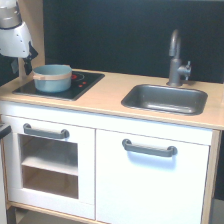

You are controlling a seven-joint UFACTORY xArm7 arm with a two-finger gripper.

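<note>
A blue pot [52, 83] with a tan band sits on the black cooktop [92, 83] at the left of the counter. The white robot arm reaches in at the upper left, its dark gripper [21, 64] above and left of the pot, pointing down. Whether its fingers are open or shut is hard to tell at this size.
A steel sink [165, 96] with a tall tap [176, 60] fills the right of the wooden counter [120, 86]. Below are white cabinet doors [150, 180] with dark handles and an open-fronted shelf on the left. A dark wall stands behind.
</note>
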